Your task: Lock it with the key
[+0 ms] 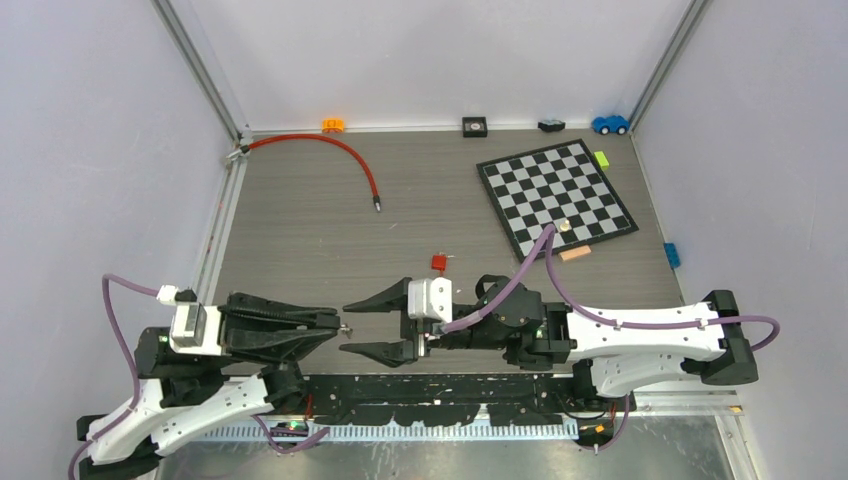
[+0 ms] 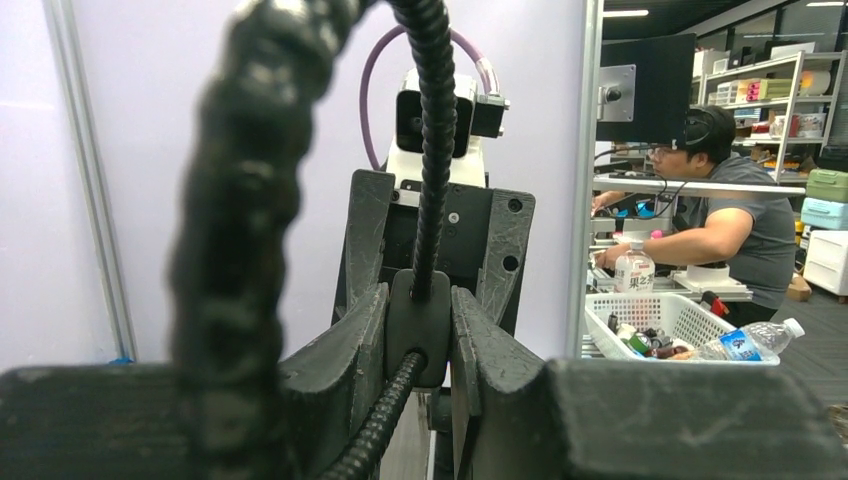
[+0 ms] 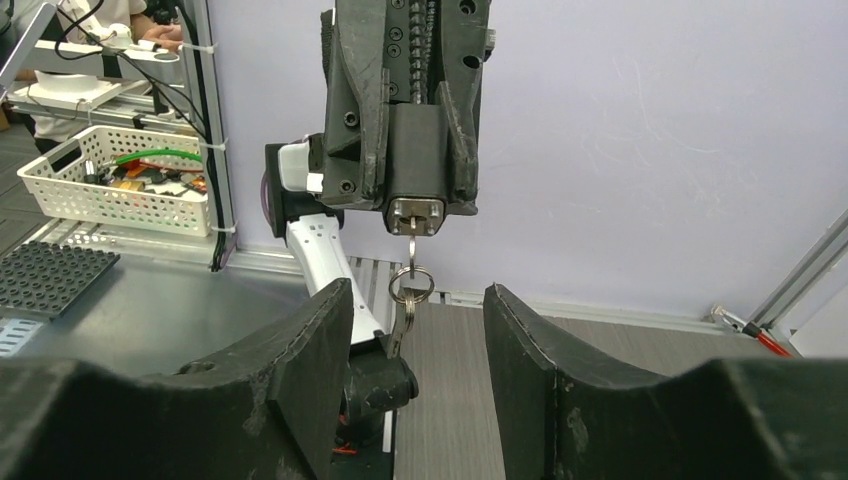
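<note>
In the top view my left gripper (image 1: 330, 325) points right, shut on a black block (image 2: 420, 320) with a small key (image 3: 410, 310) hanging from it by a ring (image 3: 411, 285). My right gripper (image 1: 350, 327) faces it, fingers spread open on either side of that key, nothing visibly held between them. In the right wrist view the key hangs from the block's metal end, between and beyond my fingertips. A small red object (image 1: 439, 262) lies on the table behind my right gripper.
A chessboard (image 1: 550, 190) lies at the back right, a red hose (image 1: 330, 142) at the back left. Small toys (image 1: 610, 124) line the back edge. The middle of the table (image 1: 380, 240) is mostly bare.
</note>
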